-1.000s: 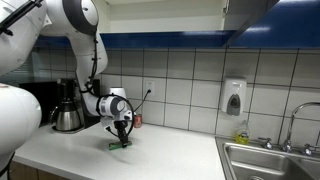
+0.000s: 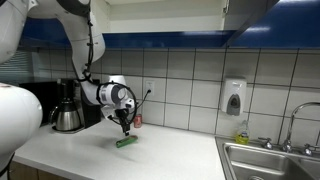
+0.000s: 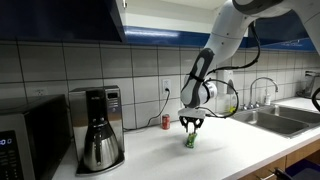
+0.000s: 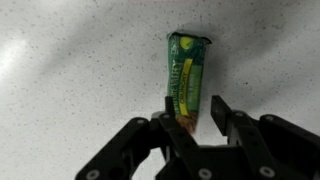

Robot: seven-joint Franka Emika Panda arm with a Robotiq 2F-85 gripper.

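A narrow green object [image 4: 186, 77] with a dark far end and an orange-brown near end runs away from my gripper in the wrist view. Its near end sits below my fingers, which are not gripping it. In exterior view 1, the green object [image 2: 126, 142] shows just below the gripper [image 2: 126, 132], on the white counter. Exterior view 2 has the green object [image 3: 191, 140] lying beneath the gripper [image 3: 191, 123].
A coffee maker with a steel carafe [image 3: 101, 146] stands at the counter's left. Near the back wall is a red can [image 3: 165, 121]. A sink [image 2: 262, 163] lies to the right, with a soap bottle [image 2: 242, 134] behind it. The counter's middle [image 2: 180, 150] is clear.
My gripper has risen slightly from the counter. The green object has shifted a little up and to the right in exterior view 1 and lies at a different tilt.
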